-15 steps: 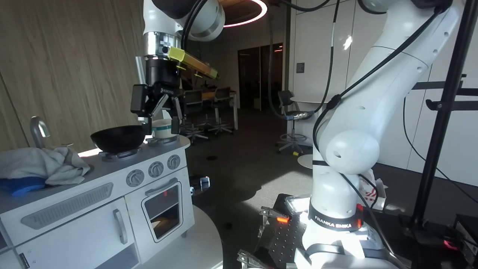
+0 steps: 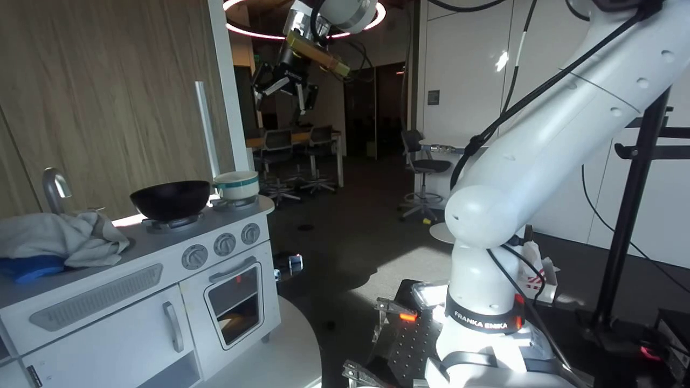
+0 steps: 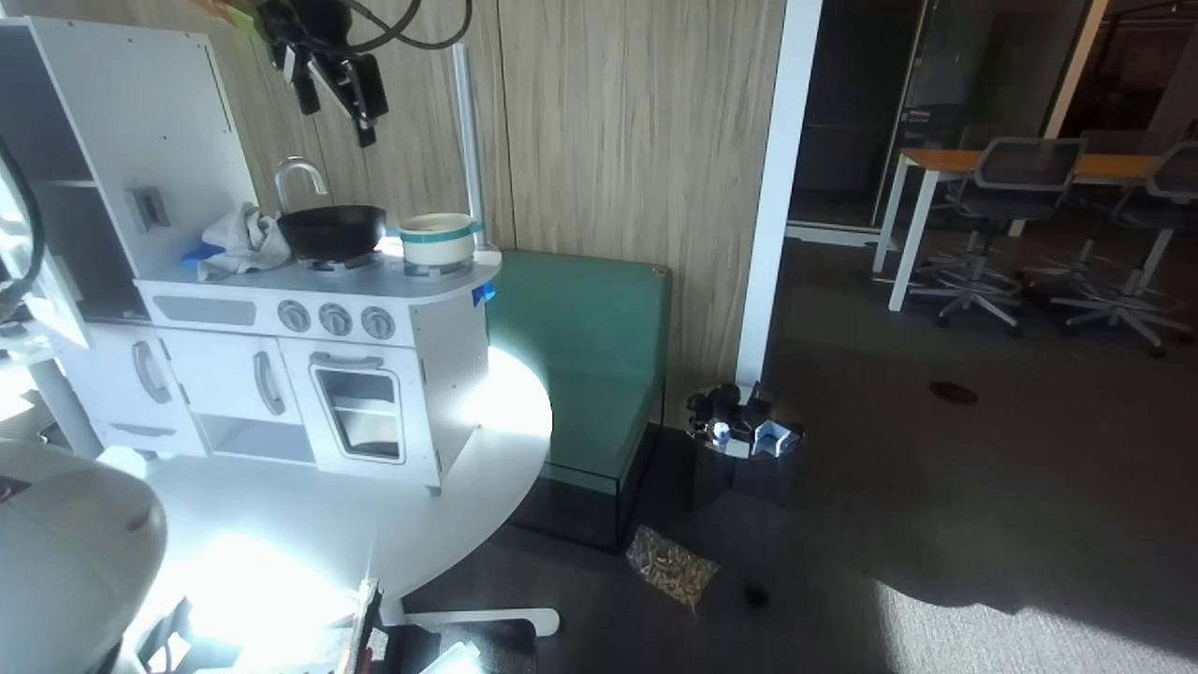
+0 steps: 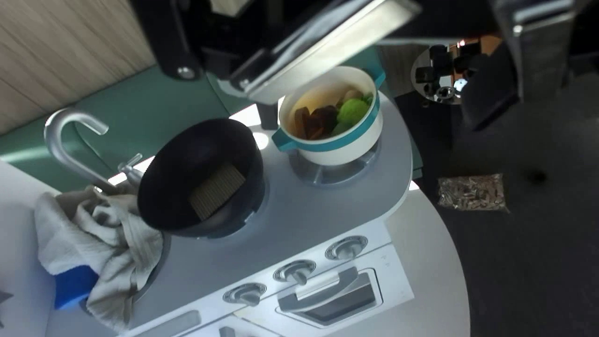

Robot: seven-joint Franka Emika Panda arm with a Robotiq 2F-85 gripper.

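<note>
My gripper (image 2: 282, 102) hangs open in the air, high above the toy kitchen and well clear of it. Nothing shows between its spread fingers. In the wrist view, a white pot (image 4: 337, 147) with teal rim and handles sits on the right burner; a green piece (image 4: 352, 112) and several brown pieces lie inside it. A black pan (image 4: 168, 168) rests on the burner to its left, with a tan ridged patch on its inside bottom. At the sink end lies a crumpled pale cloth (image 4: 120, 247), with a blue thing (image 4: 76, 285) partly under it.
Behind the pan and cloth rises a curved faucet (image 4: 59, 143). The countertop (image 4: 292, 208) between pan and front edge is bare. A green bench (image 3: 584, 337) stands beyond the kitchen. On the floor lies a clear bag (image 3: 671, 567) of small pieces.
My arm has risen and drawn back, taking the gripper from close by the white pot to high above and right of it. Pot and pan appear unmoved.
</note>
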